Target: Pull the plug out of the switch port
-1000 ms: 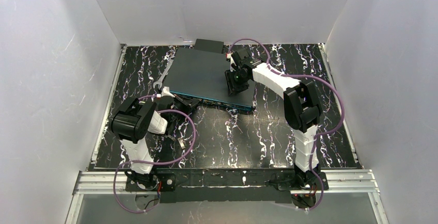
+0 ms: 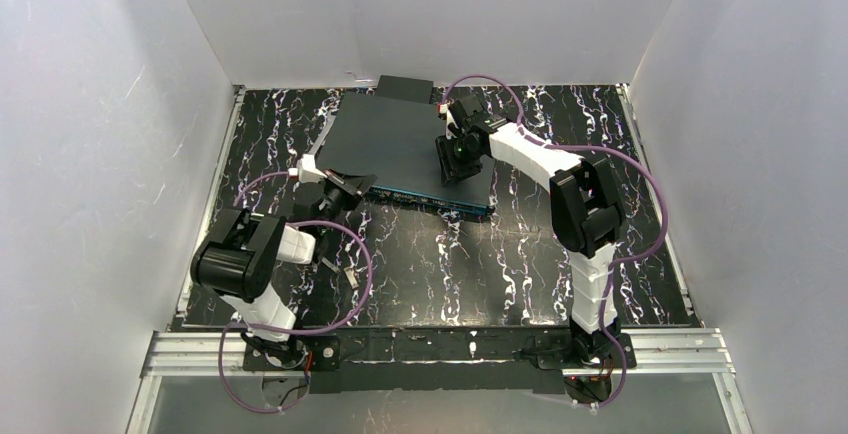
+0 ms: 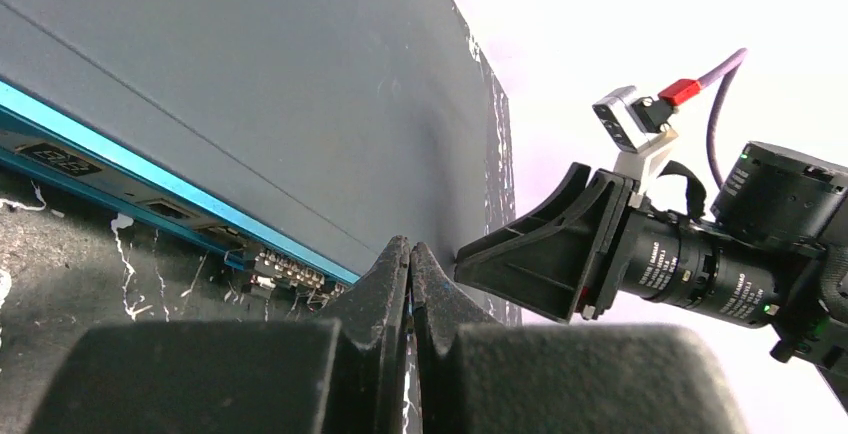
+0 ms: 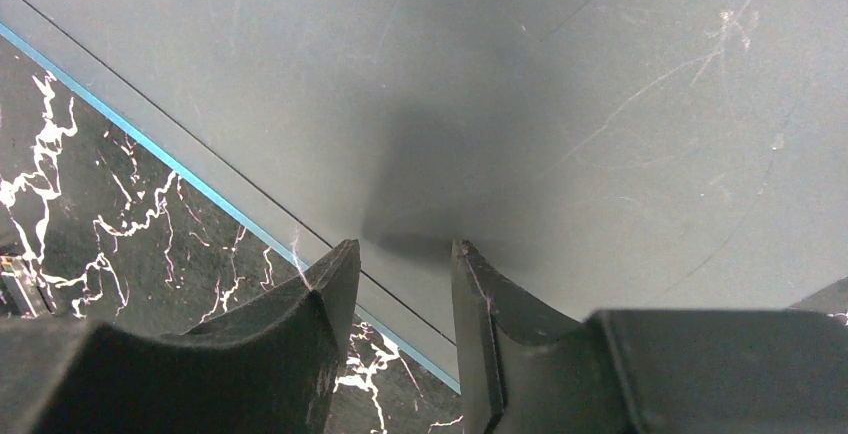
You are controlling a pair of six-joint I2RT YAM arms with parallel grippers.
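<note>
The switch is a wide dark grey box (image 2: 395, 139) with a blue front edge (image 3: 150, 166), lying on the black marble-patterned table. Ports (image 3: 290, 269) show along its front face in the left wrist view. Small parts sit by these ports, but I cannot tell which is the plug. My left gripper (image 2: 372, 182) is at the front edge, left of the middle; its fingertips (image 3: 395, 254) meet, and nothing shows between them. Over the top of the switch, toward its right end, my right gripper stands open, with a bare gap between its fingers.
Small loose pieces (image 2: 351, 278) lie on the table in front of the switch, toward the left. A dark flat block (image 2: 405, 88) stands behind the switch. Grey walls close in the sides and back. The table's front middle is clear.
My left gripper has risen from low at the switch's front edge and shifted slightly left and back, its arm swinging left. The right arm stays in place, as does the switch.
</note>
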